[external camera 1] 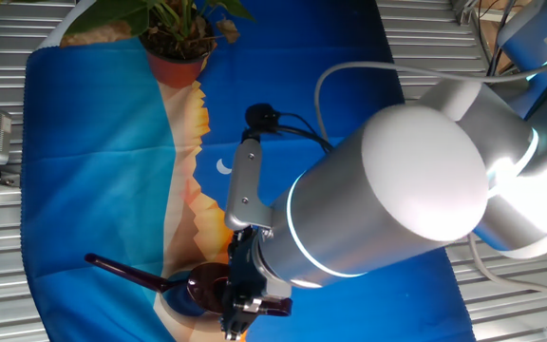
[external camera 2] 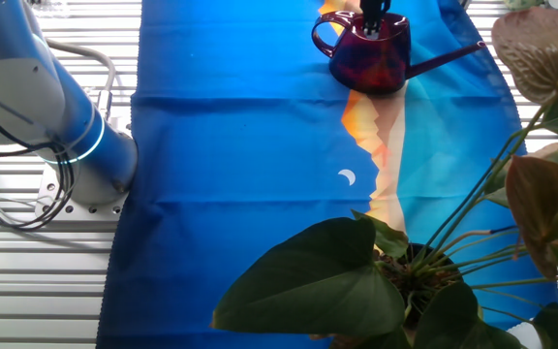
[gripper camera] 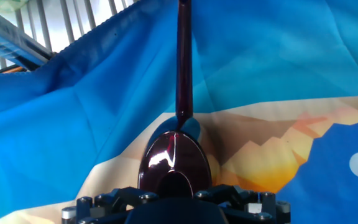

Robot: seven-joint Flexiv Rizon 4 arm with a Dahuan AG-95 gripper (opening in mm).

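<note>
A dark red, glossy watering can [external camera 2: 368, 66] appears upright on the cloth, its handle to the left and long spout to the right in exterior view 2. My gripper [external camera 2: 373, 29] reaches down to the can's top opening there, between handle and spout. From above, in exterior view 1, the black gripper [external camera 1: 242, 302] covers part of the can [external camera 1: 205, 285], whose spout points left. Looking along the spout, the wrist view has the can's front [gripper camera: 174, 160] directly beyond the gripper. The fingertips are hidden, so whether they grip the can's wall cannot be told.
A potted plant [external camera 1: 175, 68] stands at the opposite end of the patterned blue cloth [external camera 2: 250, 155], its wide leaves spreading over it. Between plant and can, the cloth is clear. Slatted metal table [external camera 1: 3, 256] shows around its edges.
</note>
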